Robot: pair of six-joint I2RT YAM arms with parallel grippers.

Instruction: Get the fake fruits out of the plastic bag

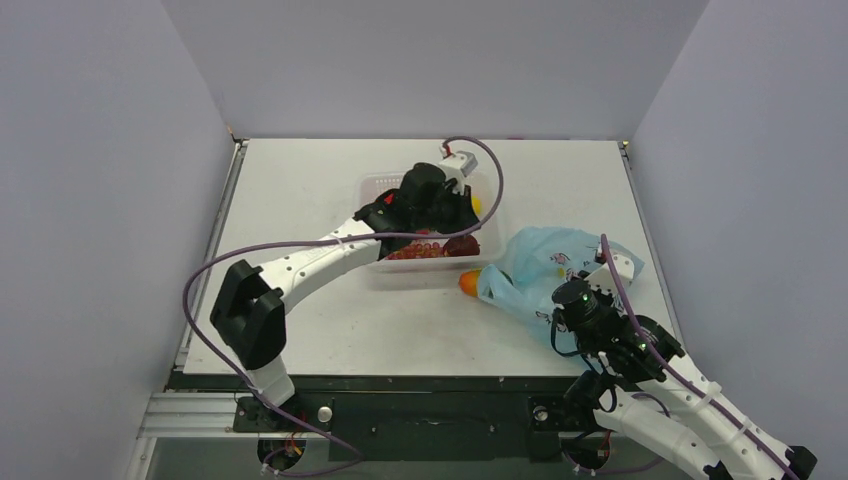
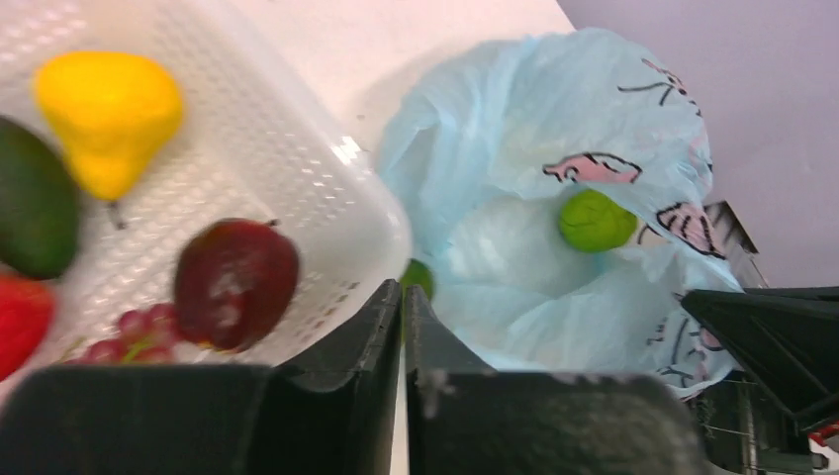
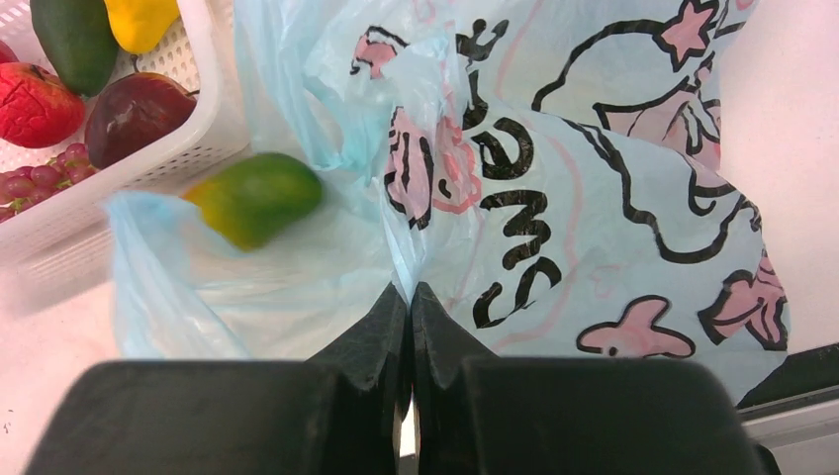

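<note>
My left gripper is shut, nothing visible between its fingers, over the white basket [image 2: 351, 213] holding fruit. My right gripper is shut on a gathered fold of the blue plastic bag [image 3: 623, 198] at the table's right. A mango [image 1: 468, 282], orange in the top view, green and yellow [image 3: 252, 198] and blurred in the right wrist view, lies at the bag's left edge beside the basket. A green round fruit [image 2: 594, 223] shows inside the bag in the left wrist view.
The basket holds a yellow pear [image 2: 109, 114], a dark green fruit [image 2: 30, 198], red fruits and grapes [image 3: 40, 188]. The table [image 1: 280, 175] is clear at left and front. Grey walls bound it at the back and sides.
</note>
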